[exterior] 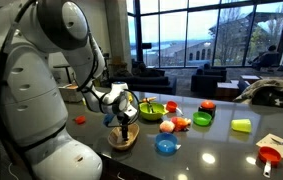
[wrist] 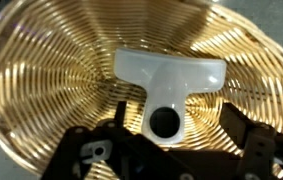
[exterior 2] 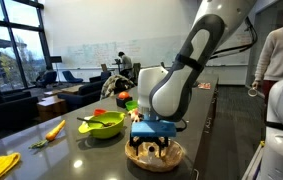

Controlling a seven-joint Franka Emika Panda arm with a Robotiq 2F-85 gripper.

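Observation:
A white T-shaped tool [wrist: 167,85], with a dark round hole at the end of its handle, lies in a round woven basket [wrist: 51,75] in the wrist view. My gripper is open, its dark fingers [wrist: 85,147] spread to either side of the tool's handle with visible gaps. In exterior view 1 the gripper [exterior: 124,130] points down into the basket [exterior: 129,142]. From the other side, exterior view 2 shows the gripper [exterior 2: 152,148] low over the basket [exterior 2: 175,160]; the tool is hard to make out there.
Close to the basket stand a blue bowl [exterior: 166,144] and a green colander [exterior: 151,111]. Toy food [exterior: 181,124], a green bowl [exterior: 202,118] and a yellow cloth [exterior: 241,125] lie farther along the table. A red ladle [exterior: 269,156] rests near the right edge.

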